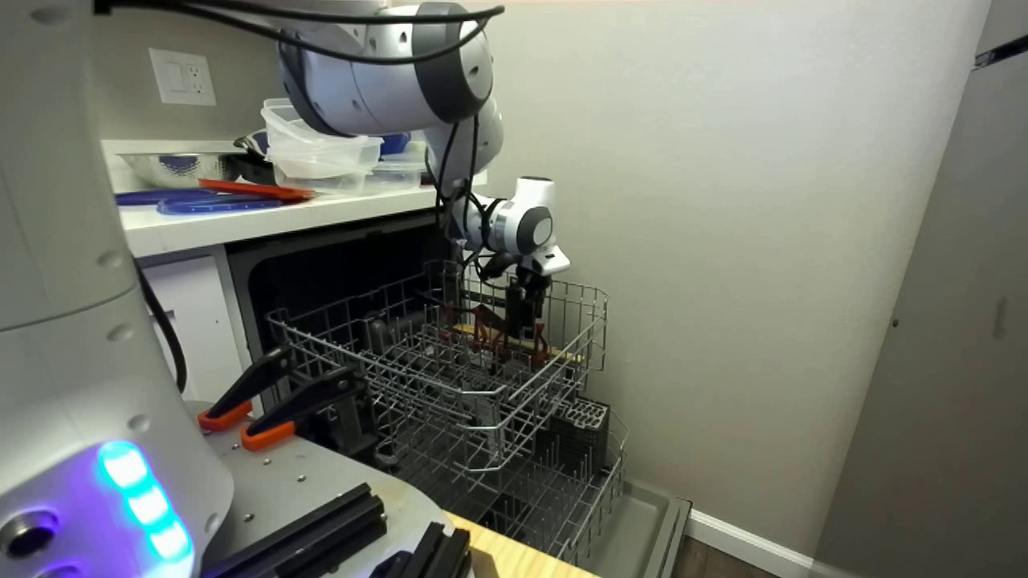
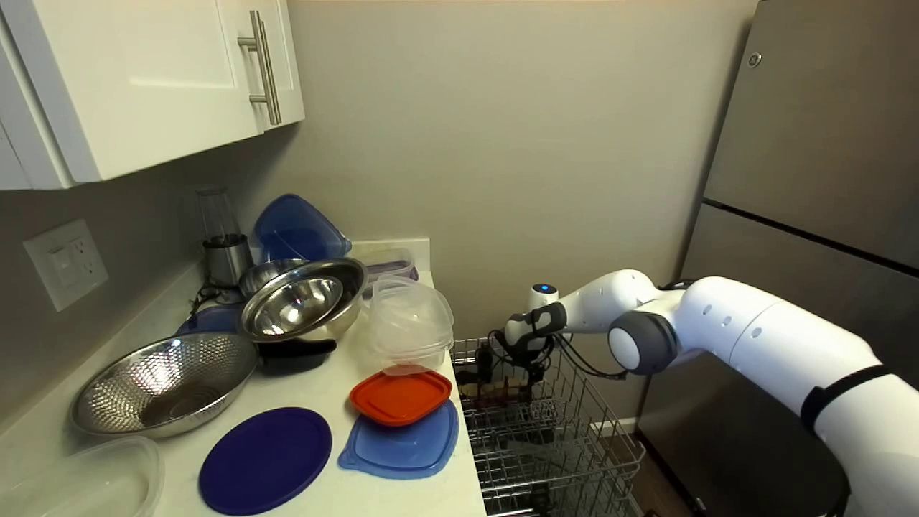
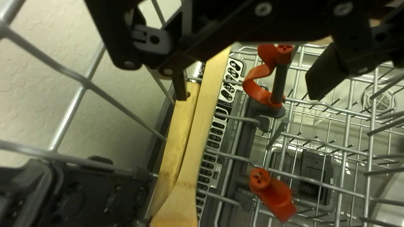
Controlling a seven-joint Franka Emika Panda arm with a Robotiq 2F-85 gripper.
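Note:
My gripper is open above the upper dishwasher rack (image 1: 463,389), with its fingers wide apart. In the wrist view, the left finger (image 3: 180,86) is over the end of a wooden utensil (image 3: 177,128). A second, paler wooden utensil (image 3: 202,125) lies right alongside it, passing up behind the gripper. Orange clips (image 3: 278,198) stand to the right of both handles. The right finger (image 3: 326,73) hangs over bare wires. Nothing is held; whether the left finger touches the wood, I cannot tell.
Rack wires and the wall (image 1: 752,241) stand close beside the gripper. Below are the lower rack (image 1: 540,501) and a cutlery basket (image 1: 580,433). The counter holds a colander (image 2: 164,388), metal bowls (image 2: 306,301), clear containers (image 2: 409,323) and a red lid (image 2: 400,396).

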